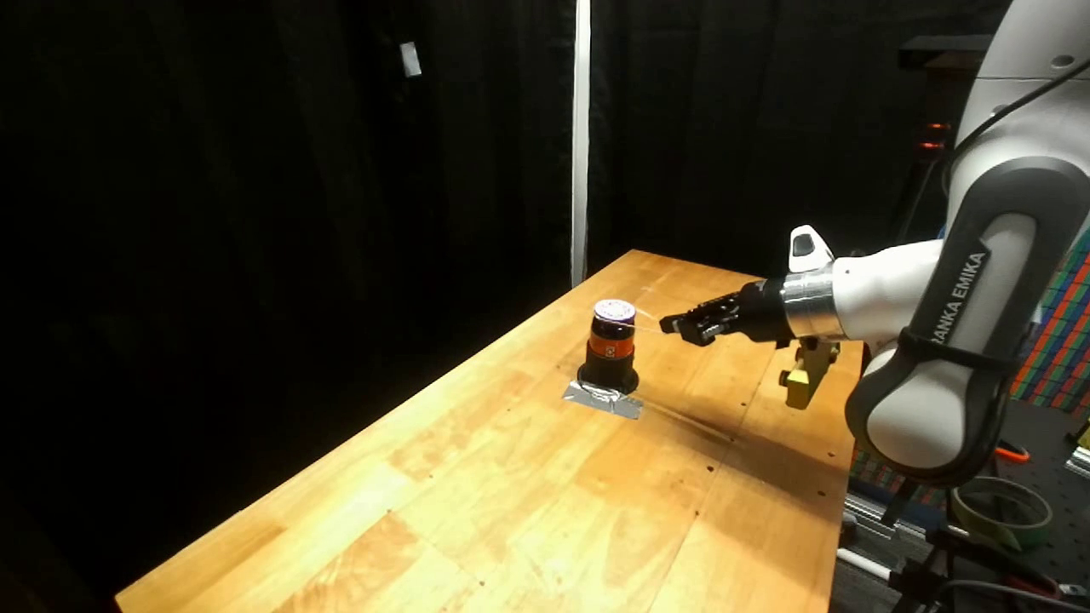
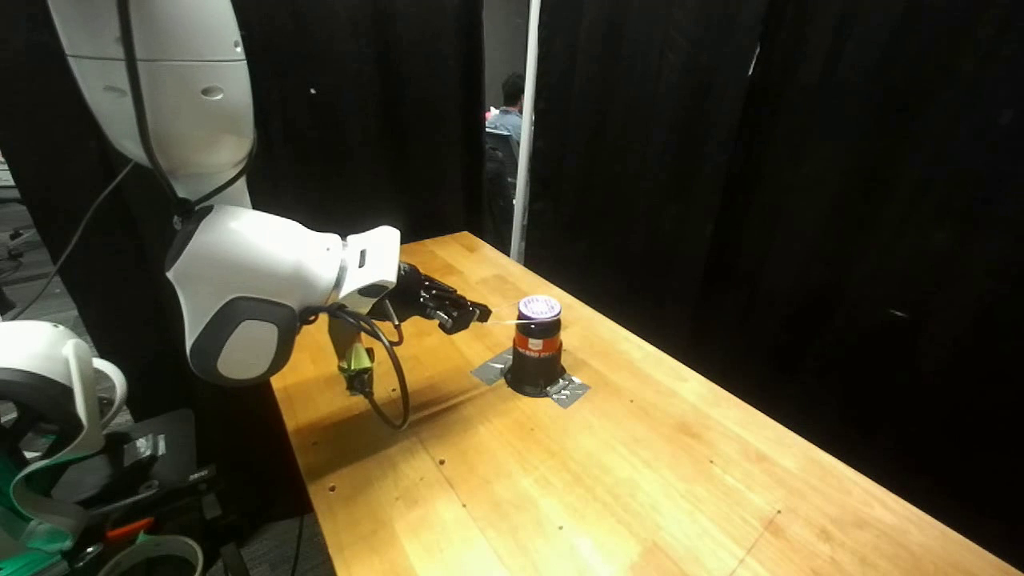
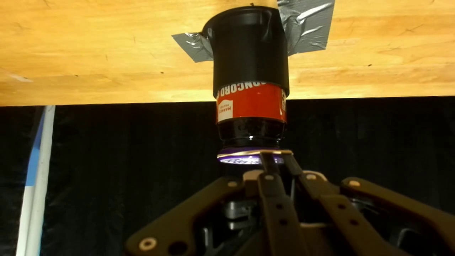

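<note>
A dark jar (image 1: 612,344) with an orange-red label stands upright in a black holder (image 2: 534,373). Its purple and white lid (image 3: 245,159) is on top. A thin, pale band (image 3: 241,153) runs taut from around the lid to my fingertips; it also shows as a faint line across the gap in both exterior views. My gripper (image 1: 670,326) is level with the top of the jar, apart from it, on the side nearer the robot base. Its fingers (image 3: 273,187) are shut on the band, close together. The far side of the lid is hidden in the wrist view.
Grey tape (image 2: 568,390) fixes the holder to the wooden table (image 1: 490,490). Much of the tabletop is bare. Black curtains hang behind, with a pale pole (image 1: 580,143) beyond the table's far edge.
</note>
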